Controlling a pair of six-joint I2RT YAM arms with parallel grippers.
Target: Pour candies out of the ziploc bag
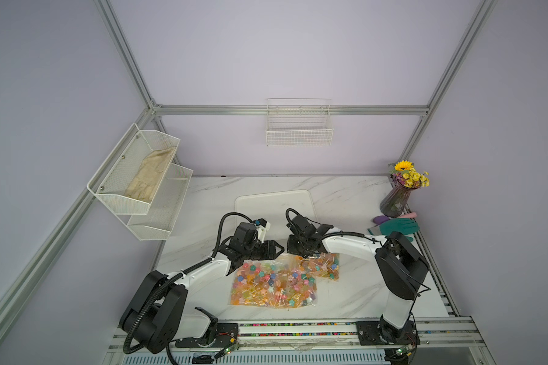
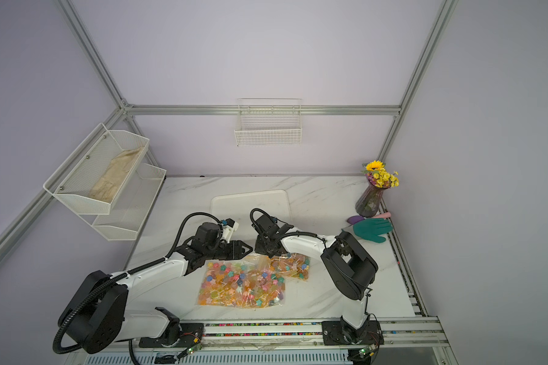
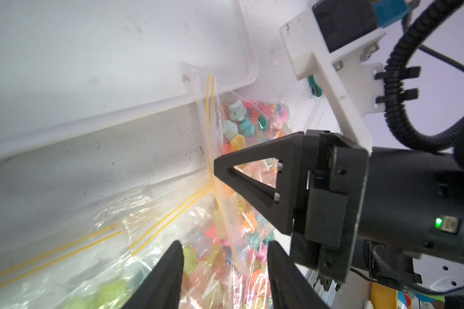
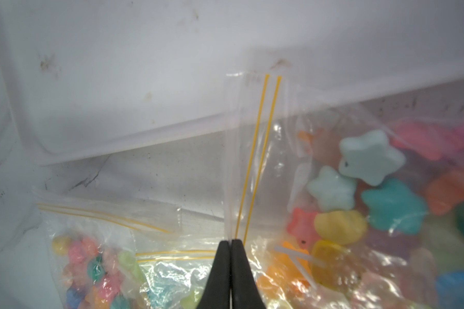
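Several clear ziploc bags with colourful candies lie on the table: a right bag [image 1: 327, 267], a left bag [image 1: 249, 286] and a middle bag [image 1: 296, 290], overlapping. The right bag's mouth, with two yellow zip lines, runs upright in the right wrist view and reaches over the near rim of the white tray [image 4: 154, 126]. My right gripper has its fingers together at the lower end of that zip; whether film is pinched is unclear. My left gripper stands open above the bags, close to the right one, with nothing visibly held.
Far right stand a flower vase [image 1: 397, 199] and teal gloves [image 1: 402, 225]. Wire baskets [image 1: 143, 176] hang at the left, another wire basket [image 1: 299, 129] on the back wall. Table right of the bags is clear.
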